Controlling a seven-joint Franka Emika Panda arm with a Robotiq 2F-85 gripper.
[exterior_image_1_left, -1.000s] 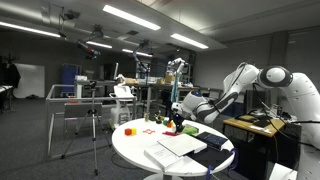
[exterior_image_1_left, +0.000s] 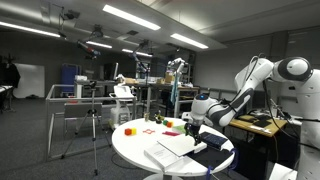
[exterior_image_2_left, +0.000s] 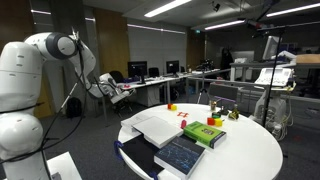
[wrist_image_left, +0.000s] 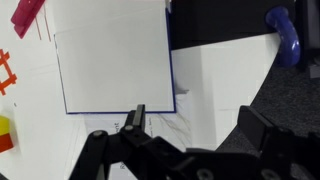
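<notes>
My gripper hangs over the table, its two dark fingers spread apart with nothing visible between them. Below it in the wrist view lies a flat white panel (wrist_image_left: 115, 65) with a blue edge, beside white sheets with print. The same panel (exterior_image_2_left: 160, 130) rests near the front of the round table in exterior view 2. In exterior view 1 my gripper (exterior_image_1_left: 191, 131) appears small and dark above the table's right part, too small there to read its fingers.
On the white round table (exterior_image_2_left: 255, 150) are a green box (exterior_image_2_left: 206, 136), a dark grey flat box (exterior_image_2_left: 179, 156) and small red and yellow blocks (exterior_image_2_left: 215, 122). A blue curved object (wrist_image_left: 283, 35) lies near the dark edge. Clear room shows at the table's right in exterior view 2.
In exterior view 1 the arm has swung to the right, and the gripper sits further right and slightly lower. The things on the table look unmoved.
</notes>
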